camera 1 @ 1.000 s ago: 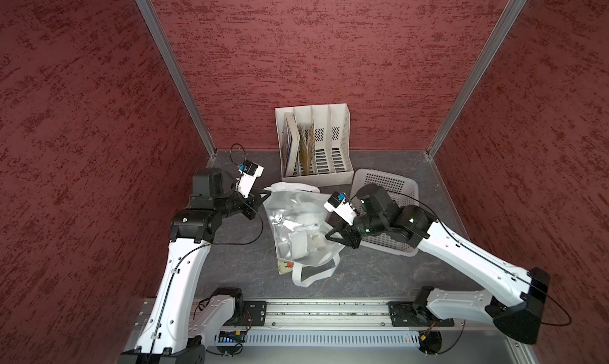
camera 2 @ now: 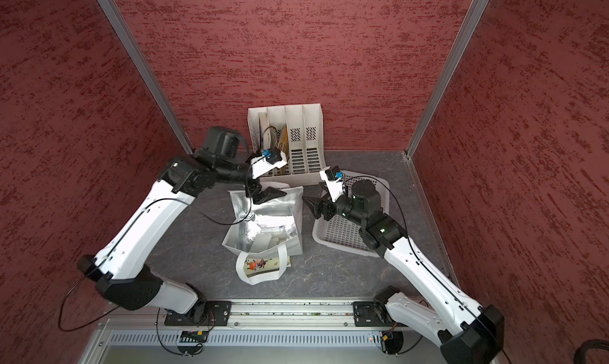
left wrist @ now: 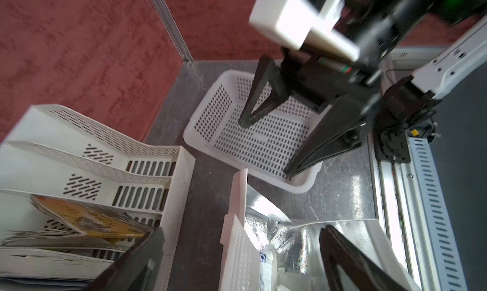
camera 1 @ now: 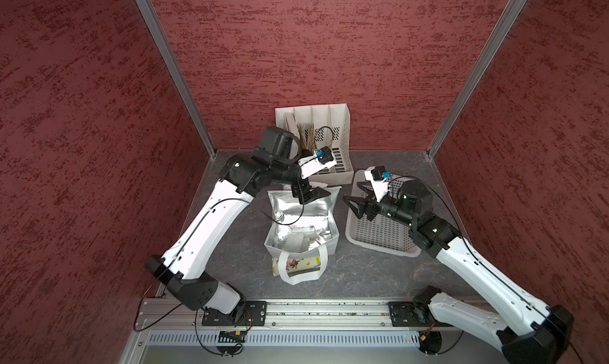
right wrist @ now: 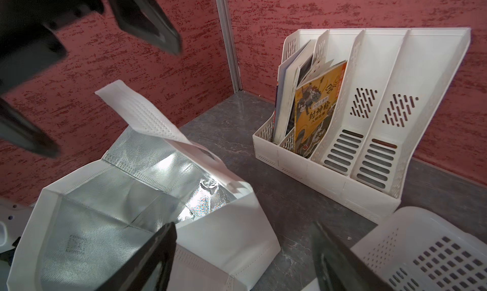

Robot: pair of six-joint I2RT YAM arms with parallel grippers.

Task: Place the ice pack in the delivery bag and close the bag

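Observation:
The white delivery bag point(camera 1: 272, 250) with silver lining stands open at the middle of the table. Inside it lie a pale block point(camera 1: 293, 241) and a white pack with blue lettering point(left wrist: 266, 268), which looks like the ice pack, partly cut off in the left wrist view. Over the bag's raised back flap hangs my left gripper point(camera 1: 313, 197), open, nothing between its fingers. My right gripper is off the bag's right side, above the basket's near edge. Its fingers point(right wrist: 161, 258) stand apart, holding nothing.
A white file rack point(camera 1: 342, 148) with books and magazines stands behind the bag. To the right sits an empty perforated basket point(camera 1: 380, 232). A printed flat item point(camera 1: 311, 263) lies under the bag's front handle. Both grippers are close together.
My left gripper has moved right, from the bag's left side to over its back flap. The right gripper has shifted back and away from the bag's right wall. The bag's walls have changed shape.

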